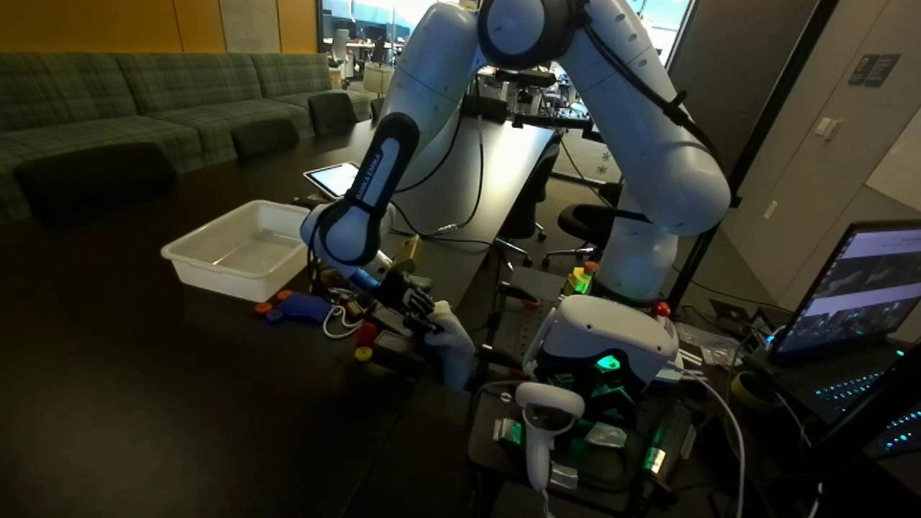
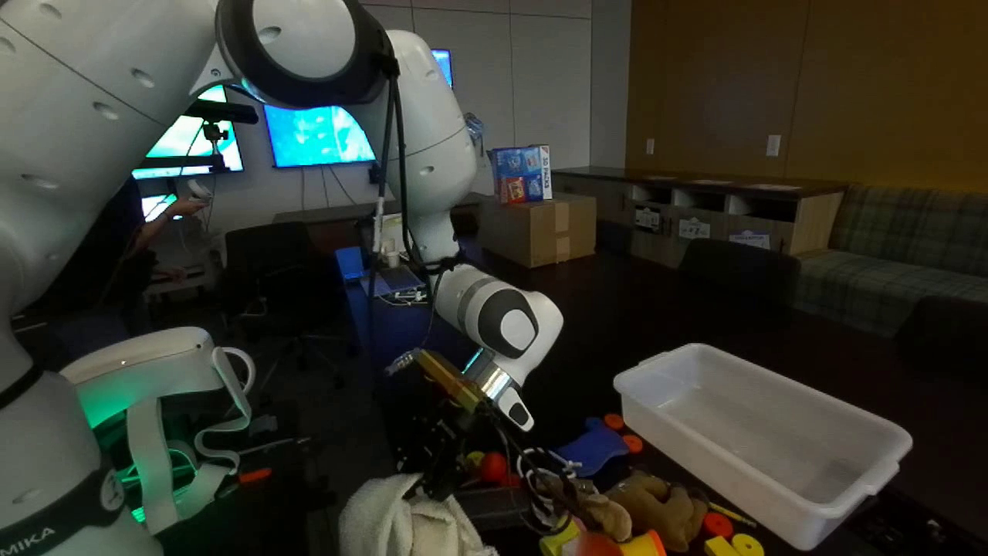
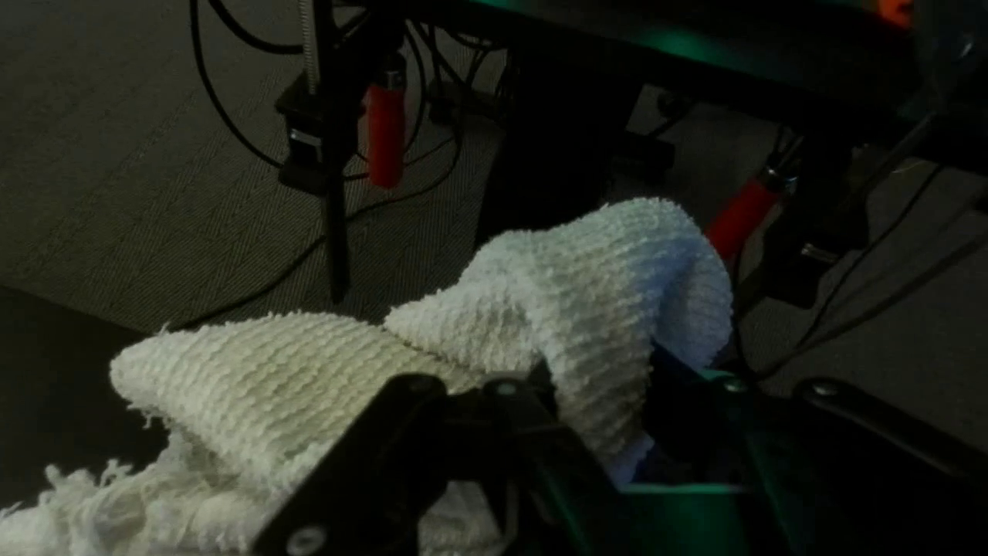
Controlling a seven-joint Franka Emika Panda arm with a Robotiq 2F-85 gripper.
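A white ribbed towel (image 3: 278,380) fills the lower part of the wrist view, with one fold of it rising between the fingers. My gripper (image 1: 423,315) is shut on this cloth at the table's near edge. In exterior view 1 the towel (image 1: 450,345) droops below the fingertips, over the side of the table. Exterior view 2 shows the towel (image 2: 407,519) bunched at the bottom, beneath my dark gripper (image 2: 442,472). How far the cloth reaches below that view's lower edge is hidden.
An empty white bin (image 2: 764,435) stands on the table. Toys lie between it and my gripper, among them a blue piece (image 2: 593,446), a brown plush (image 2: 653,505) and a red ball (image 2: 492,468). A side cart with a white headset (image 1: 609,332) stands close by.
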